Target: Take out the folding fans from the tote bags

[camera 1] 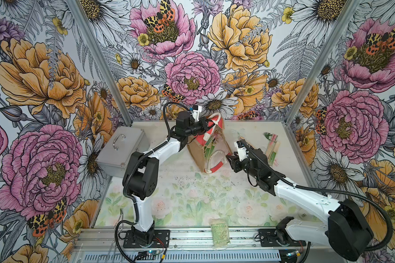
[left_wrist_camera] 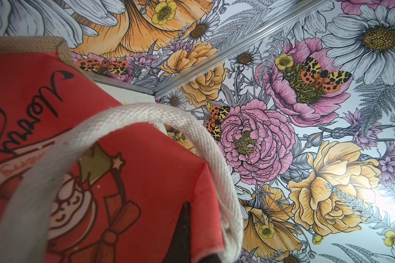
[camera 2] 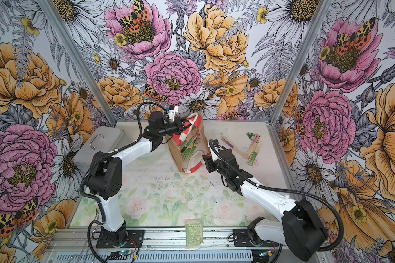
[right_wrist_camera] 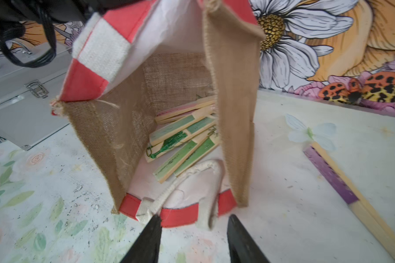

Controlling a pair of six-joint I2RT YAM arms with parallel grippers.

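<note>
The tote bag (camera 1: 199, 157), burlap with red and white panels, lies on its side at the back centre, mouth toward the front. My left gripper (camera 1: 211, 125) is shut on its upper edge; in the left wrist view red fabric runs between the fingers, and the upper panel is held raised. Several folding fans (right_wrist_camera: 180, 133) with green and wooden guards lie inside, visible through the mouth. My right gripper is open and empty, just in front of and right of the mouth. Other fans (camera 2: 252, 149) lie loose on the table's right.
A fan with a purple band (right_wrist_camera: 333, 175) lies right of the bag. The grey metal box (camera 1: 122, 149) stands at back left. A white strap handle (right_wrist_camera: 212, 188) lies across the lower mouth. The table front is clear, with a small green packet (camera 1: 219, 232) on the front rail.
</note>
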